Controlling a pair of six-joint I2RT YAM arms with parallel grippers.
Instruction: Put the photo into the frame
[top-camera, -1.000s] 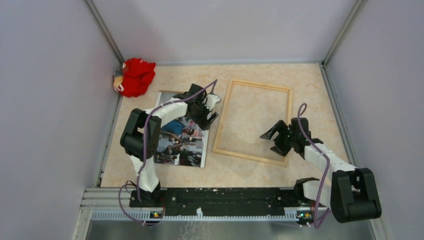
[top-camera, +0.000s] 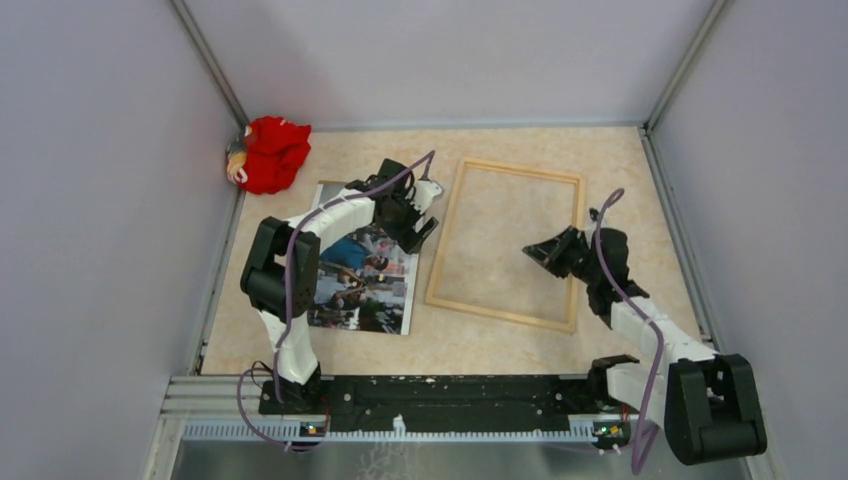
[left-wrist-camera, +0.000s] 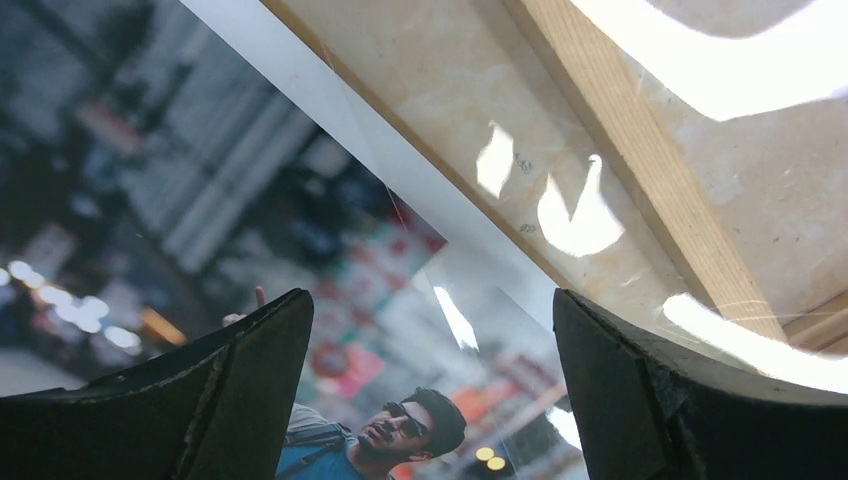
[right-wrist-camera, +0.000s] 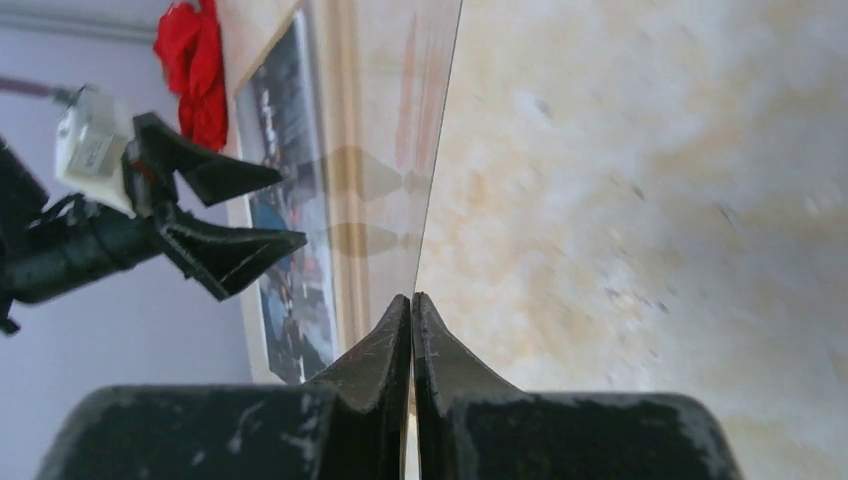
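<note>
The photo (top-camera: 365, 290), a street scene with a white border, lies flat at the left of the table. Over its right edge my left gripper stands open, nothing between its fingers. To the right lies the wooden frame (top-camera: 500, 315), empty of any picture. At the frame's lower right, my right gripper is shut. A clear sheet (right-wrist-camera: 395, 150), hard to see, has its edge running into those fingertips and mirrors the left gripper. How far the sheet extends cannot be made out from above.
A red cloth (top-camera: 278, 155) is heaped in the back left corner. A brown backing edge (left-wrist-camera: 450, 186) shows beneath the photo's border. Bare table lies in front of the frame and to its right. Walls enclose the sides and back.
My right gripper, open a second ago at the frame's lower right, is now shut and further up in the top view. The left gripper has edged slightly up and toward the back; photo and frame are unmoved.
</note>
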